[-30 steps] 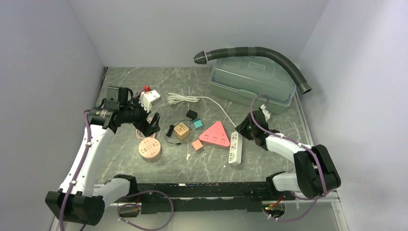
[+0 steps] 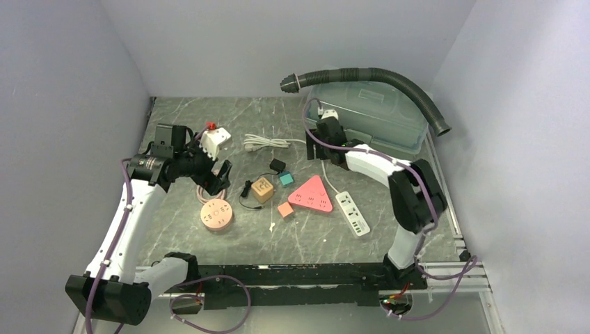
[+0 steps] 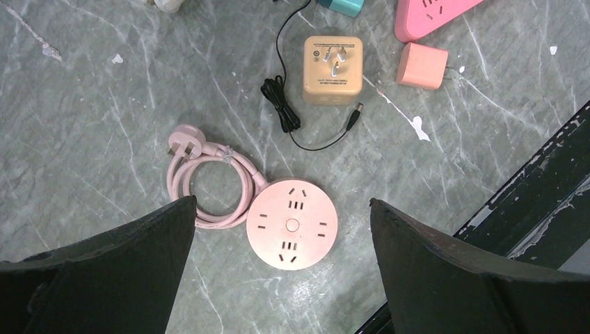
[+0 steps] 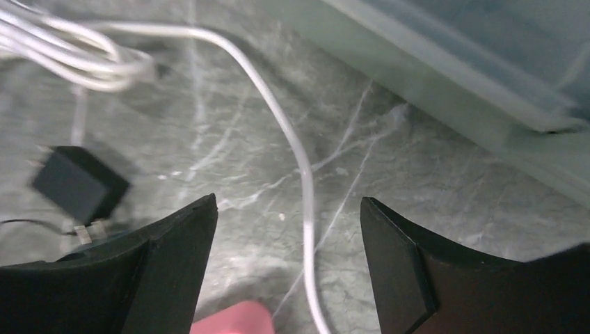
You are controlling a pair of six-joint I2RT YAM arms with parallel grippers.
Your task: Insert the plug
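The white power strip [image 2: 352,213] lies sockets up and slanted at the right of the table. Its cord [image 2: 293,140] runs back to a coil ending in a white plug [image 2: 251,147]. Over that cord, in front of the clear bin, my right gripper [image 2: 311,148] hangs open; in the right wrist view the cord [image 4: 307,188] passes below and between the spread fingers. My left gripper [image 2: 224,178] is open above the pink coiled cord. Below it the left wrist view shows a pink plug [image 3: 186,141] and a round pink socket [image 3: 292,224].
A translucent green bin [image 2: 369,111] with a dark hose [image 2: 376,74] on top fills the back right. A pink triangular socket [image 2: 312,195], yellow cube adapter [image 2: 262,190], black adapter [image 2: 277,165], teal block [image 2: 286,179] and orange adapter [image 2: 286,210] crowd the middle.
The power strip has turned from standing on its side to lying sockets up. My right gripper opened, left it and moved back and left over the cord. The left arm is still.
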